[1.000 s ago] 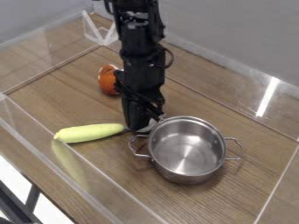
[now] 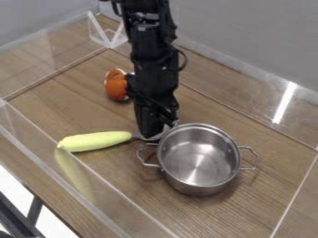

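Note:
The black gripper (image 2: 154, 128) is low over the wooden surface, just behind and left of a steel pot (image 2: 199, 169) with two side handles. Its fingertips are dark and partly hidden near the pot's rim, so whether they are open or shut is unclear. A pale yellow-green elongated object (image 2: 93, 141) lies left of the pot, with a thin metal part reaching toward the area under the gripper.
An orange-red object (image 2: 117, 85) sits behind the arm on the left. A white rack-like item (image 2: 107, 33) is at the back left. Clear wooden surface (image 2: 255, 125) lies right of and behind the pot, bordered by walls.

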